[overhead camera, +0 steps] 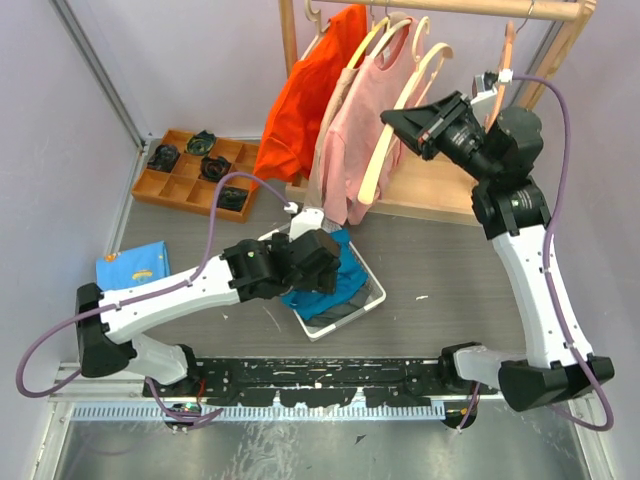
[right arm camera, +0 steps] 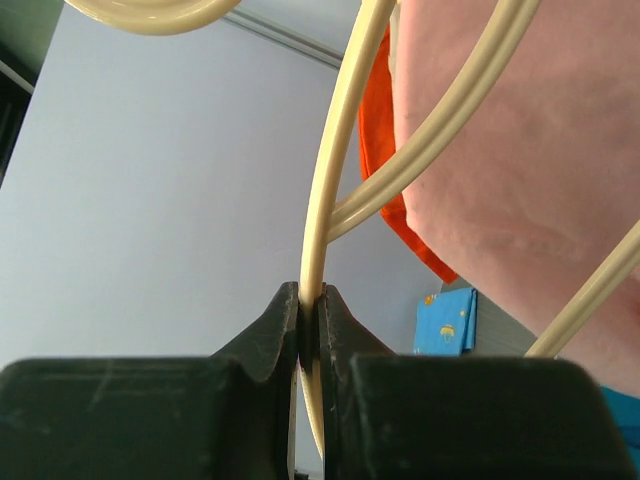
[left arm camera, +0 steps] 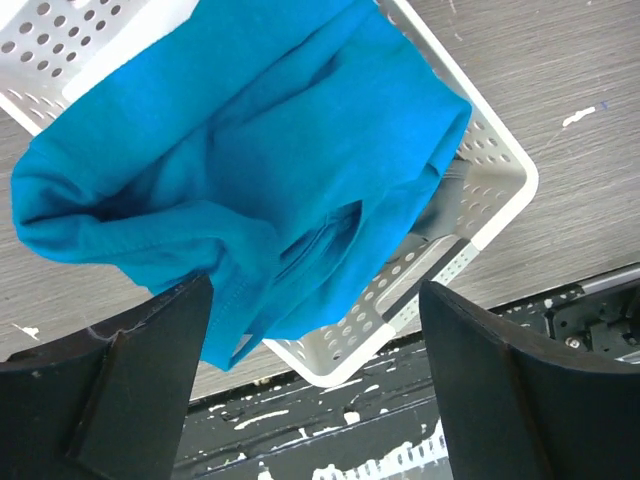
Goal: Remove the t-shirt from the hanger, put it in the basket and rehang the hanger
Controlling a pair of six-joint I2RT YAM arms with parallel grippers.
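A blue t-shirt [left arm camera: 300,150] lies crumpled in the white basket [left arm camera: 507,200], one fold hanging over its side in the left wrist view. Above it my left gripper stands open, with a wide gap between its fingers and no cloth gripped. In the top view the left arm covers part of the shirt. My right gripper is shut on a pale wooden hanger [right arm camera: 335,150]. That hanger carries no garment and is held up beside the rack in the top view.
Orange [overhead camera: 312,95] and pink [overhead camera: 375,135] garments hang from the wooden rack [overhead camera: 470,6], close to the held hanger. A brown divided tray [overhead camera: 180,190] and a folded blue cloth [overhead camera: 133,265] lie at left. Floor right of the basket is clear.
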